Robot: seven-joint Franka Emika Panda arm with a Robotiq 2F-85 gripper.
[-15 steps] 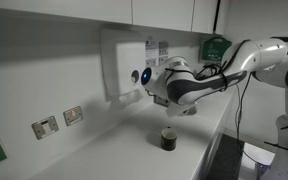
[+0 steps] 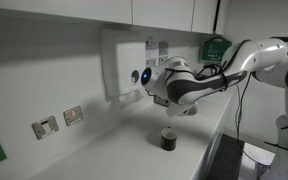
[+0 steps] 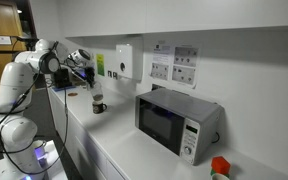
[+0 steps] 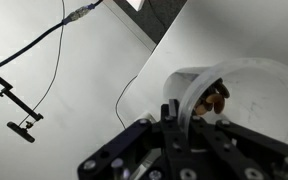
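A translucent cup (image 4: 263, 94) fills the right of the wrist view, tilted, its wide mouth showing. Inside it lie several brown, nut-like pieces (image 4: 216, 98). My gripper is shut on the cup's near wall at the lower middle of that view. On the white counter stands a dark mug (image 2: 168, 142), upright, below the arm in exterior view 1. That same mug (image 3: 99, 107) appears near the counter's far end in exterior view 2. The held cup is hard to make out against the pale arm and wall in exterior view 1.
A microwave (image 3: 174, 122) stands on the counter (image 3: 121, 130), well apart from the mug. A white dispenser (image 2: 122, 62) hangs on the wall close to the arm. Left of the mug the counter is clear. A red object (image 3: 220, 165) sits at the near right.
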